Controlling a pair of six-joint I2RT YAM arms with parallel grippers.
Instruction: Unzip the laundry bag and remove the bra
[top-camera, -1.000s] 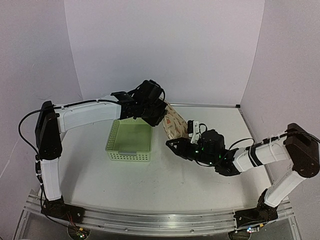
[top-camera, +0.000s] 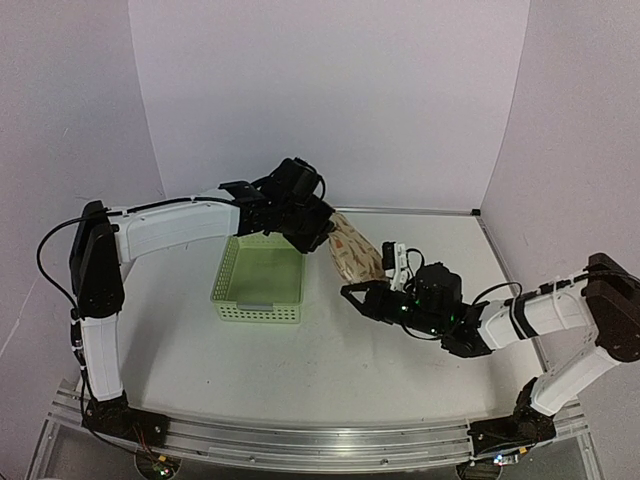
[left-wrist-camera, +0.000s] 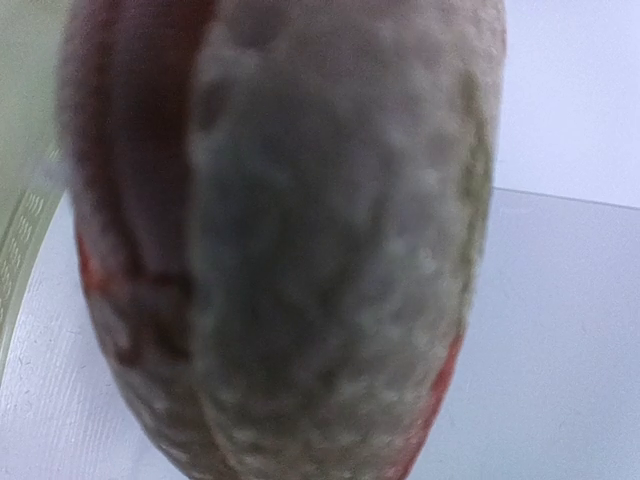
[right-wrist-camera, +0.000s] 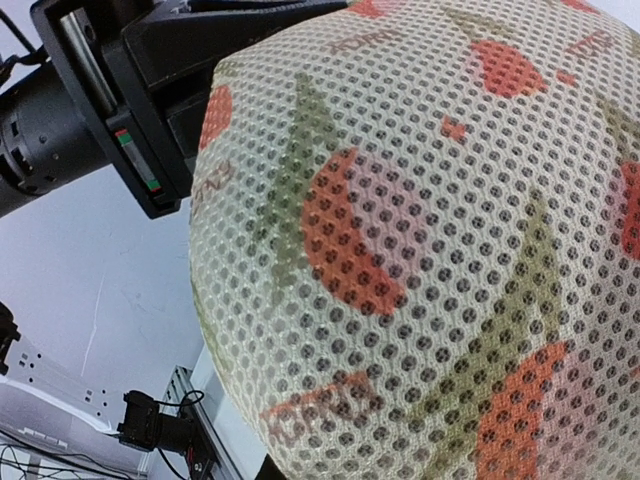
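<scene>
The mesh laundry bag (top-camera: 350, 250), printed with red and green shapes, hangs in the air between both grippers. My left gripper (top-camera: 320, 225) is shut on its upper end, and my right gripper (top-camera: 365, 292) is shut on its lower end. The bag (right-wrist-camera: 420, 260) fills most of the right wrist view. In the left wrist view the bag (left-wrist-camera: 320, 240) is close and blurred, with a dark reddish strip along its left side; whether that is an opening or the bra inside, I cannot tell. Both sets of fingertips are mostly hidden.
A green plastic basket (top-camera: 228, 280) stands on the white table (top-camera: 330, 370), left of the bag, under my left arm; it looks empty. The front and right of the table are clear. Walls bound the back and sides.
My right gripper has moved slightly right, pulling the bag's lower end with it. My left gripper has shifted very little.
</scene>
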